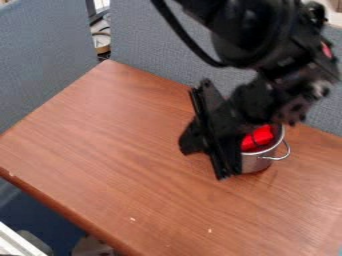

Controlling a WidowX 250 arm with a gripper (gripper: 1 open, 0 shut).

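Note:
My gripper [201,140] hangs in front of a steel pot [266,160] on the right of the wooden table, covering most of it. Inside the pot a red object [261,136] shows at the right of the gripper, along with the pot's wire handle. The gripper's fingers point down at the pot's left side; their tips are dark and hard to separate, and I see nothing held between them.
The wooden table [100,150] is clear on its left and front. Grey padded panels [160,45] stand along the back and left edges.

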